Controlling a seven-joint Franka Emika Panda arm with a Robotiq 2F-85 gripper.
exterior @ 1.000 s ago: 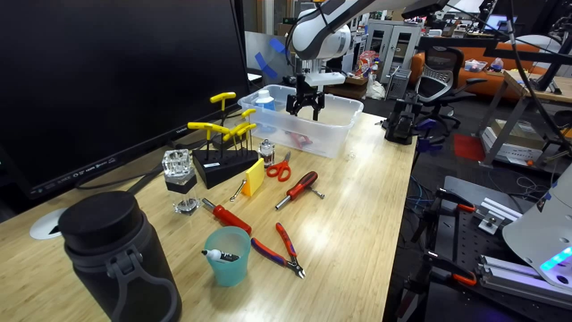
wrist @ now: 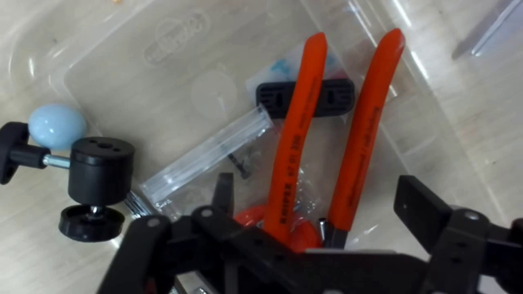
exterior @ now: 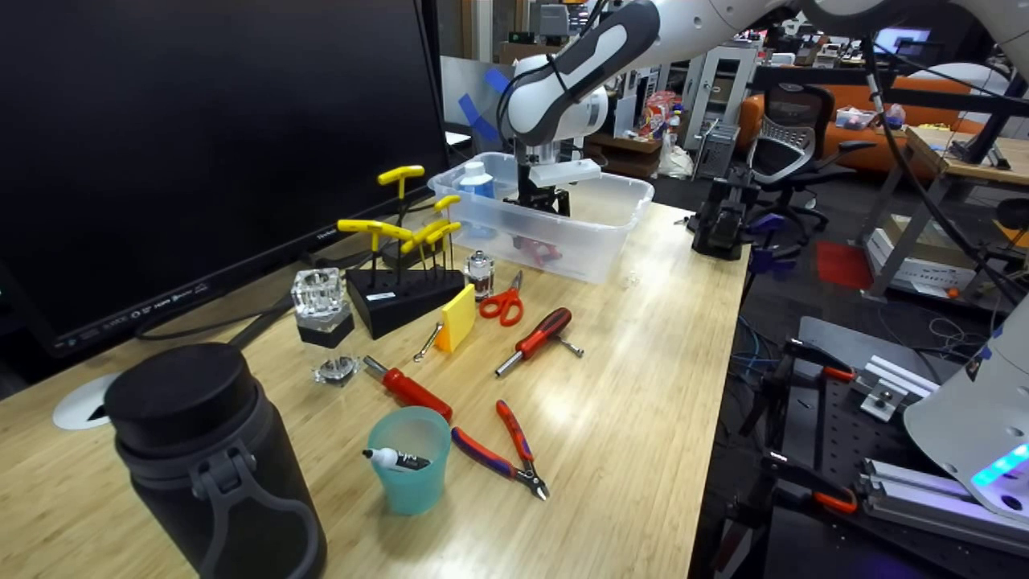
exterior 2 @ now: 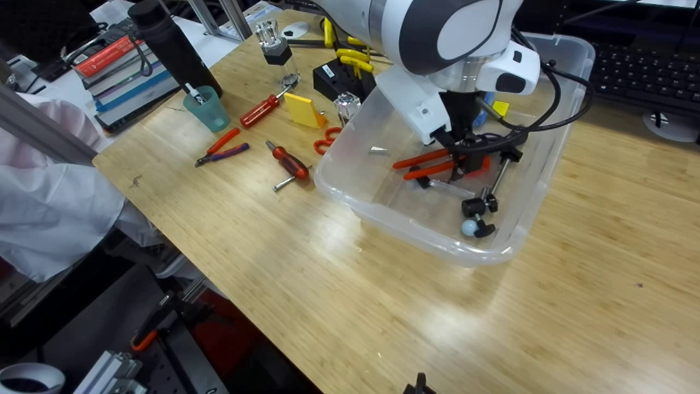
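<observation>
My gripper stands open inside the clear plastic bin [exterior 2: 433, 237], its two black fingers spread wide in the wrist view. Between and beyond them run the orange handles of a pair of pliers [wrist: 295, 142], lying on the bin's floor; the tool's head is hidden beneath the gripper body. Nothing is held. Close by in the bin are a clear zip bag [wrist: 206, 154], a black slotted piece [wrist: 328, 98], and a black clamp part [wrist: 100, 171] with a pale blue ball [wrist: 57, 126]. Exterior view 1 has the gripper [exterior: 542, 204] low inside the bin.
Red scissors [exterior: 502, 307], a red screwdriver [exterior: 536, 339], cutters [exterior: 487, 453], a teal cup [exterior: 412, 482] and a hex-key stand [exterior: 405, 299] with yellow handles occupy the table. A blue-labelled bottle [exterior: 477, 182] stands in the bin. The table's front right is clear.
The arm has come lower and shifted left in exterior view 1, bringing the gripper down into the bin. Objects on the table have stayed put.
</observation>
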